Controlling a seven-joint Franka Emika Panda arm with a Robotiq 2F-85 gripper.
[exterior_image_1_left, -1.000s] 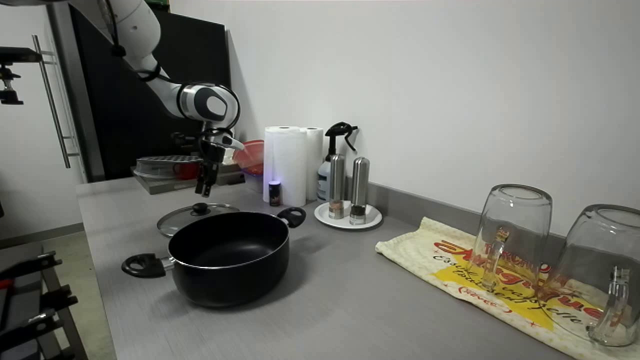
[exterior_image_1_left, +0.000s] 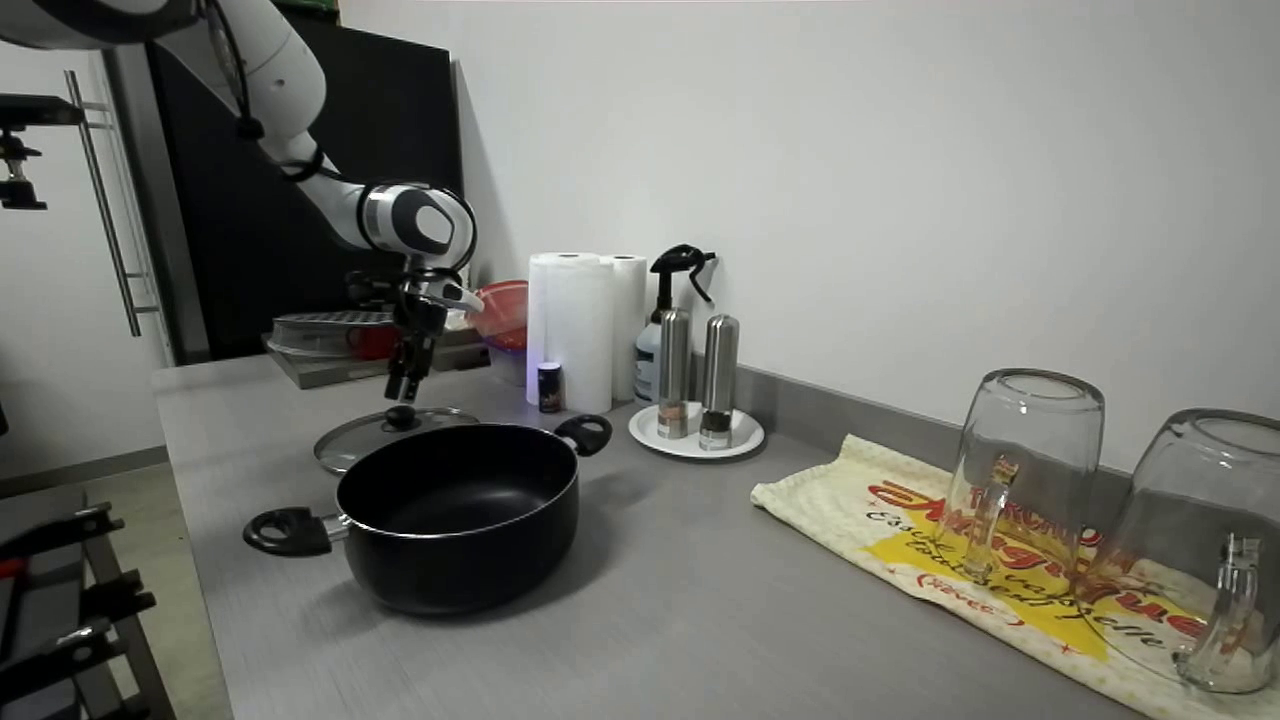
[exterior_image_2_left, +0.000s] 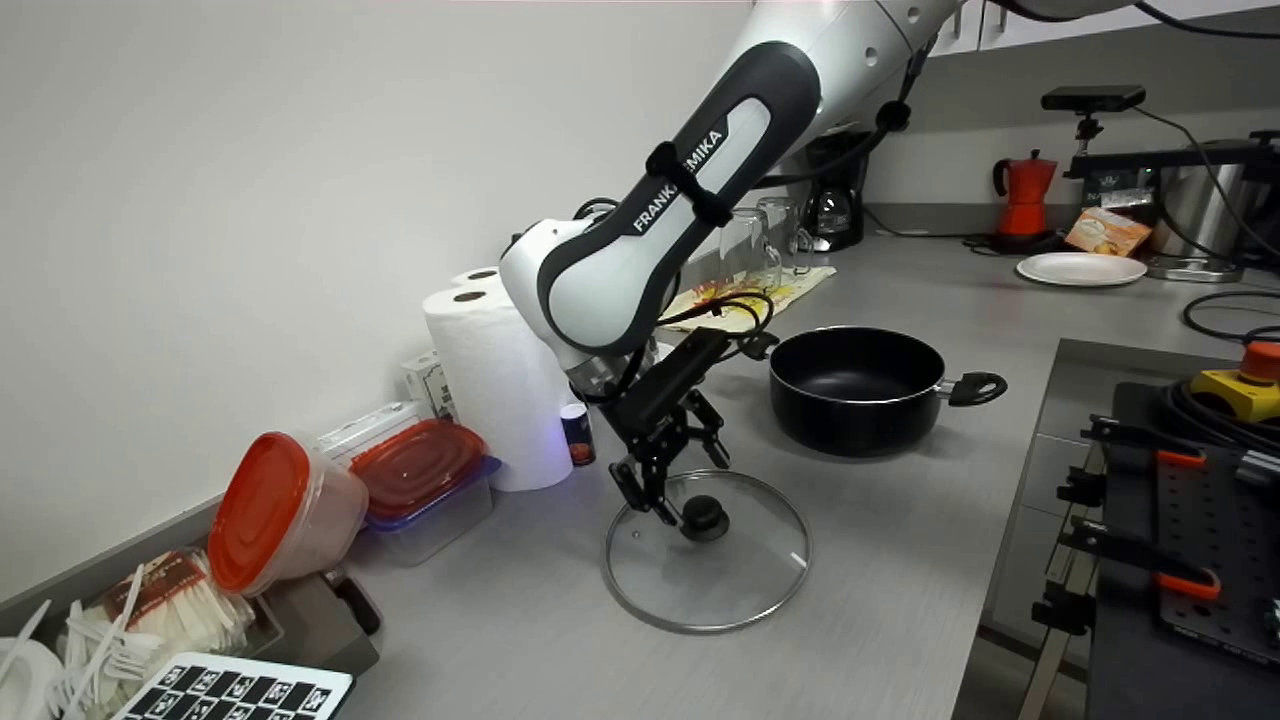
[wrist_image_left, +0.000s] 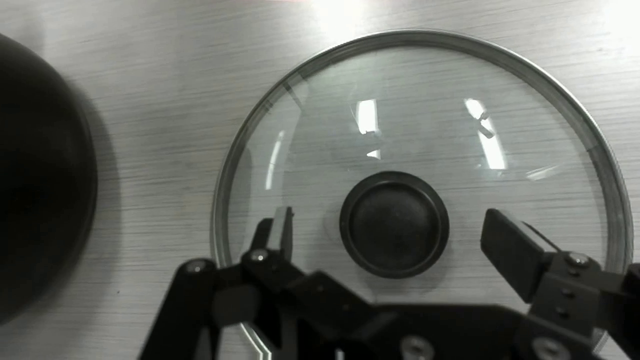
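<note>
A round glass lid (exterior_image_2_left: 744, 576) with a metal rim lies flat on the counter, its black knob (wrist_image_left: 394, 225) facing up. Over it hangs my gripper, open, one finger (wrist_image_left: 285, 234) on each side of the knob in the wrist view and a gap showing on both sides. From the second exterior view the gripper (exterior_image_2_left: 678, 480) is close above the lid, fingers pointing down. The black pot (exterior_image_1_left: 456, 528) stands uncovered beside the lid, its inside empty as far as it shows. In the wrist view only the pot's dark side (wrist_image_left: 42, 180) appears at left.
Paper towel rolls (exterior_image_2_left: 492, 384) and a small dark jar (exterior_image_2_left: 578, 434) stand by the wall near the arm. Plastic containers (exterior_image_2_left: 420, 480) lie farther along. A plate (exterior_image_1_left: 750, 439) with two grinders sits behind the pot. Glass jugs (exterior_image_1_left: 1020, 468) rest on a cloth. The front counter is bare.
The gripper has come down a little toward the lid's knob, the forearm lowering with it. Lid and pot have stayed where they were.
</note>
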